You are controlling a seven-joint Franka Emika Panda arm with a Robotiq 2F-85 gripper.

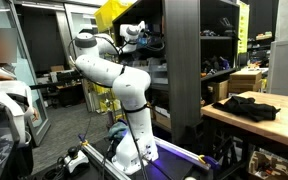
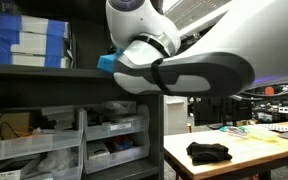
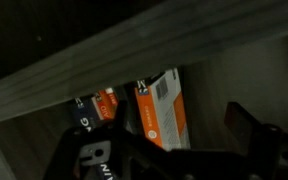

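Observation:
My arm reaches up to the tall dark shelf unit (image 1: 186, 75), with the gripper (image 1: 154, 42) at its upper opening, small and dark there. In the wrist view the open gripper has its dark fingers spread at the bottom. Beyond and between them is an orange and white box (image 3: 169, 112). To its left is a darker box (image 3: 102, 104) with orange and white markings. A dark shelf board (image 3: 99, 62) crosses diagonally above both boxes. The image is dim; contact between fingers and box cannot be told. Exterior view 2 does not show the fingers.
A wooden table (image 1: 264, 125) bears a black cloth (image 1: 246, 107). Cardboard boxes (image 1: 246, 80) stand behind it. Clear bins (image 2: 117, 128) fill lower shelves, and blue and white boxes (image 2: 31, 40) sit on top. A person (image 1: 2, 85) is at the left.

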